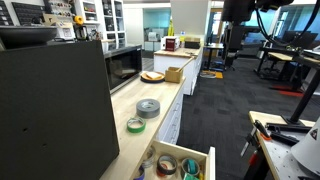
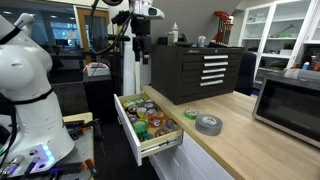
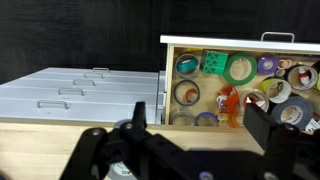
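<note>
My gripper is open, its two dark fingers far apart with nothing between them. It hangs high over the open drawer [image 2: 160, 148], clear of everything, as exterior view 2 [image 2: 138, 48] also shows. Inside the drawer lie several tape rolls, among them a green roll [image 3: 228, 70], along with a green box [image 3: 214, 62] and an orange item [image 3: 229, 100]. The right finger hides part of the drawer's contents. On the wooden counter a grey tape roll [image 2: 208, 131] and a smaller green tape roll [image 2: 190, 119] lie flat, apart from each other.
A black drawer cabinet [image 2: 200, 75] stands on the counter behind the open drawer. Farther along the counter are a black microwave [image 1: 122, 65], a plate [image 1: 152, 78] and a small brown box [image 1: 174, 75]. Closed white drawers [image 3: 85, 90] adjoin the open one. Floor space beside them is clear.
</note>
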